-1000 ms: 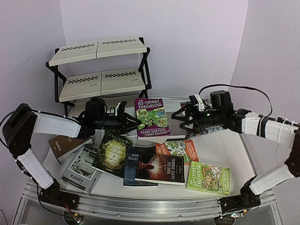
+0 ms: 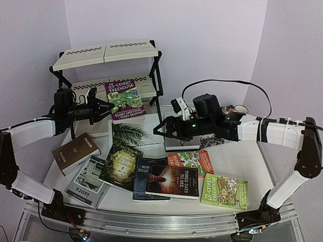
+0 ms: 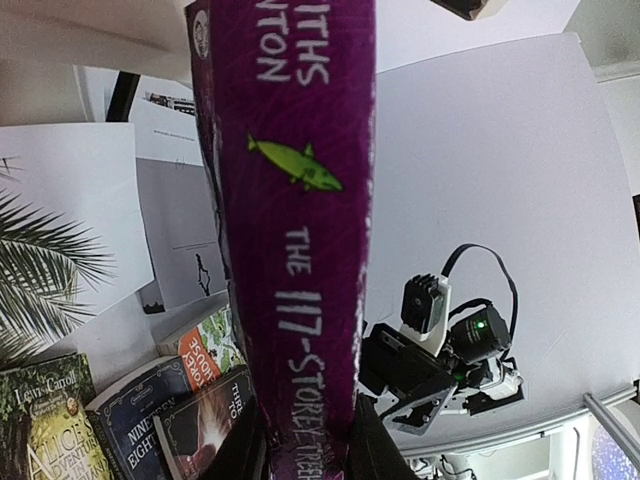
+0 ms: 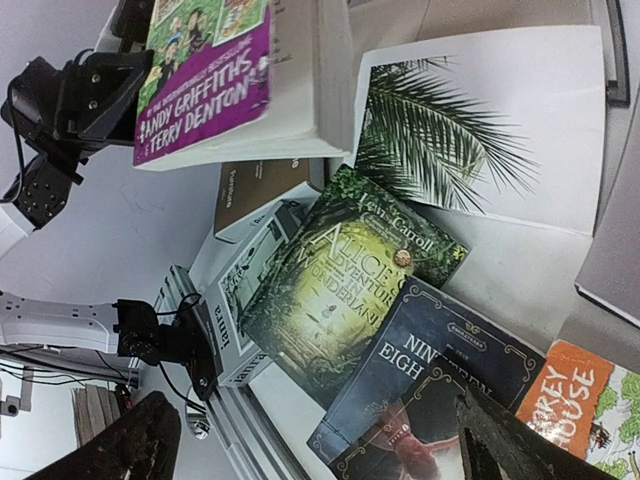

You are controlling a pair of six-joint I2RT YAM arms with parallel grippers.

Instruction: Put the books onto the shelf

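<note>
The purple 117-Storey Treehouse book (image 2: 124,98) is raised in front of the rack's middle tier, held by my left gripper (image 2: 108,107) at its spine side; it fills the middle of the left wrist view. My right gripper (image 2: 164,127) stands open with nothing between its fingers, above the table. Below lie the palm-leaf book (image 4: 480,120), Alice in Wonderland (image 2: 121,166), a dark Nineteen Eighty book (image 4: 400,350), Three Days to See (image 2: 171,181), an orange Treehouse book (image 2: 192,159), the green 65-Storey Treehouse (image 2: 224,191), a brown book (image 2: 75,154) and a grey book (image 2: 86,181).
The three-tier rack (image 2: 81,60) stands at the back left, its top tier empty. Behind my right arm, a grey flat item (image 4: 620,250) and patterned items lie at the back right. The table's right side has some bare room.
My left gripper has carried the purple book up and left toward the rack. My right gripper has moved left over the table.
</note>
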